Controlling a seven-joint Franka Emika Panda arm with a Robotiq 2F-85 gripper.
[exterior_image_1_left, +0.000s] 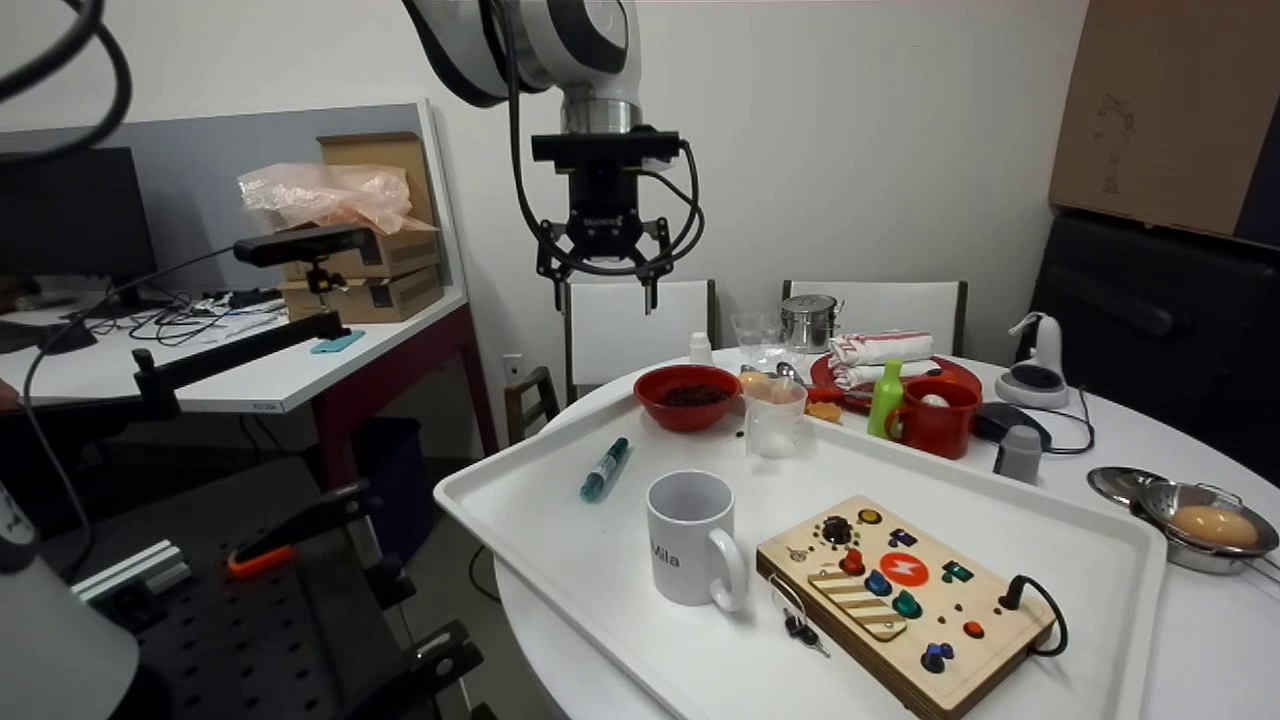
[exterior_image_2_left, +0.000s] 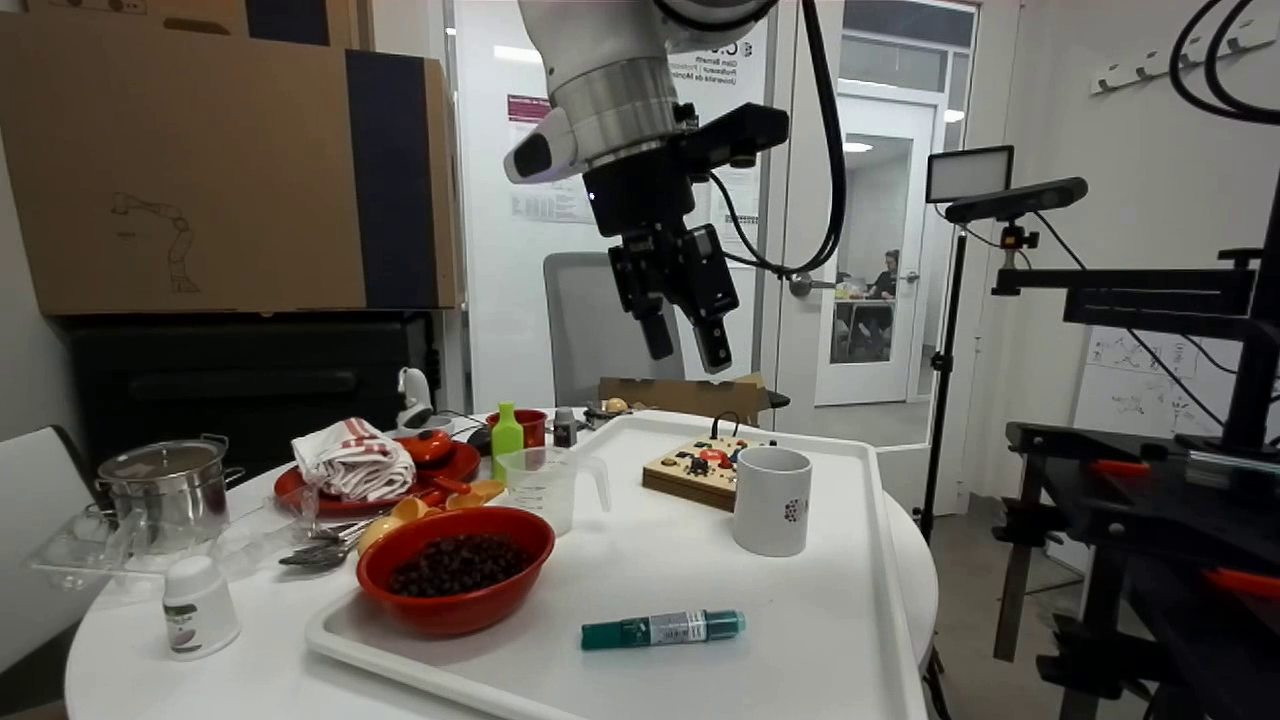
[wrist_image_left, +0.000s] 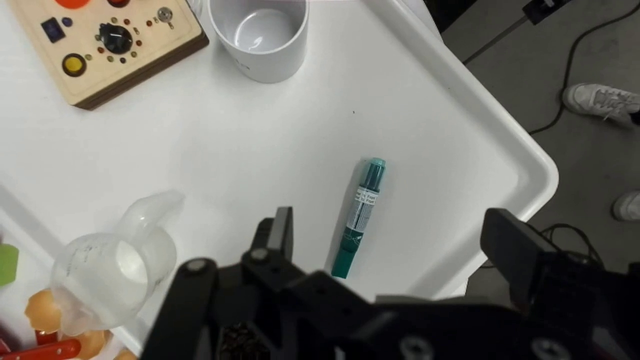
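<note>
High over the tray hangs my gripper (exterior_image_1_left: 606, 300), open, its fingers wide apart with only air between them. A green marker (wrist_image_left: 358, 219) with a white label lies flat on the white tray (wrist_image_left: 456, 180); in the wrist view it shows between my two fingers, well below them. The white mug (exterior_image_1_left: 690, 540) stands upright on the tray, its handle toward the wooden control box (exterior_image_1_left: 906, 600). A red bowl (exterior_image_2_left: 456, 570) of dark beans rests at the tray's corner, with a clear measuring cup (exterior_image_2_left: 542, 486) beside it.
Beyond the tray stand a green bottle (exterior_image_1_left: 887, 400), a red mug (exterior_image_1_left: 942, 418), a steel pot (exterior_image_2_left: 166, 492) and a folded towel (exterior_image_2_left: 356, 460). A small white bottle (exterior_image_2_left: 199, 610) is near the bowl. Around the marker the tray is clear.
</note>
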